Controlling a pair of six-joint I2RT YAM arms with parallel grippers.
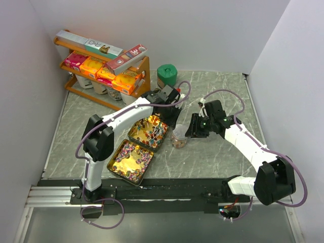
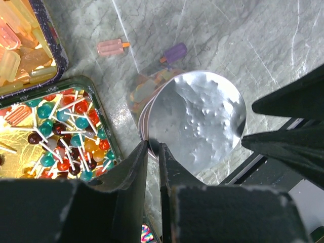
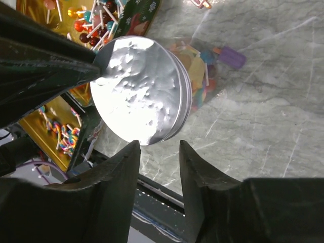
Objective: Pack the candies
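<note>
A clear jar (image 1: 178, 141) with candies inside stands between the two arms, its lower part also in the left wrist view (image 2: 144, 91). Its silver lid (image 2: 197, 119) covers the mouth; whether it is seated cannot be made out. My left gripper is shut on the lid at its near rim. From the other side, my right gripper is open close to the lid (image 3: 139, 91), with nothing gripped. Left of the jar, a tray of lollipops (image 1: 147, 132) holds several colours. Two popsicle-shaped candies, one purple (image 2: 174, 53) and one pink (image 2: 112, 47), lie on the counter.
A second tray (image 1: 130, 162) with colourful candies sits nearer the counter's front edge. Behind the left arm stands a wooden shelf (image 1: 145, 76) of boxes, with a green container (image 1: 167, 75) beside it. Marble counter (image 1: 223, 81) is clear at the back right.
</note>
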